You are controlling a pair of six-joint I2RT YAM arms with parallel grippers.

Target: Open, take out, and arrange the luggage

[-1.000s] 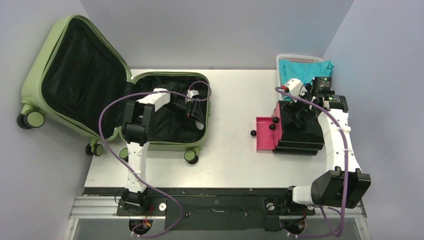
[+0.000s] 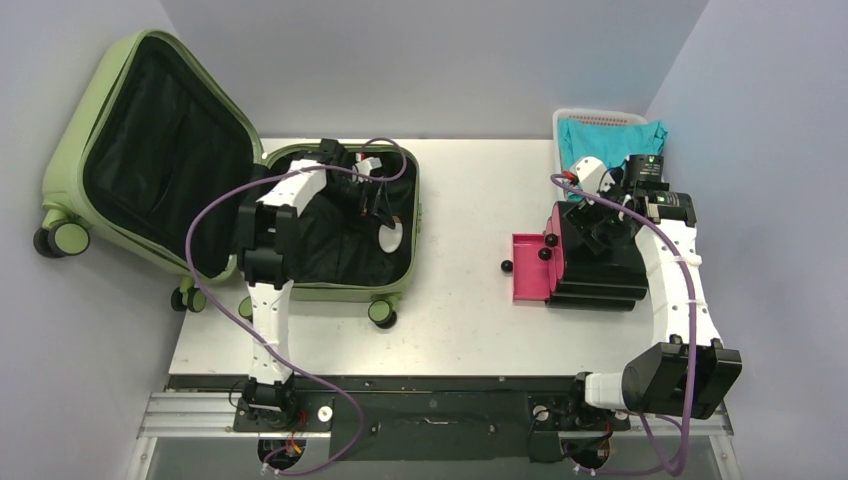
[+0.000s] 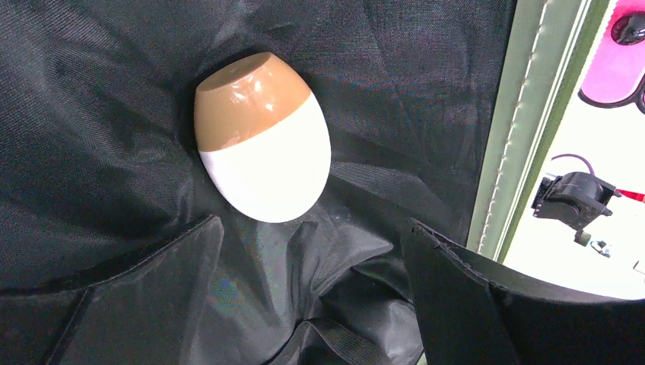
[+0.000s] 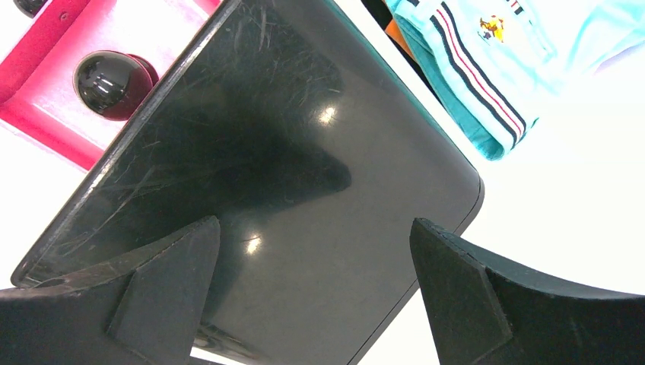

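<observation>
A green suitcase (image 2: 315, 292) lies open at left, lined in black. Inside it is a white-and-tan egg-shaped object (image 3: 262, 160). My left gripper is open just beside it, with nothing between its fingers. At right, my right gripper stands part open over the black top of a pink drawer cabinet (image 4: 335, 243), holding nothing. Its pink drawer (image 2: 530, 280) is pulled out, with dark round knobs near it.
A white basket (image 2: 620, 117) with turquoise clothing (image 2: 590, 135) stands at the back right behind the cabinet. The table (image 2: 470, 200) between suitcase and cabinet is mostly clear.
My left gripper has moved toward the back and leftward from the egg-shaped object, which shows more fully. The right arm is unchanged in the top view.
</observation>
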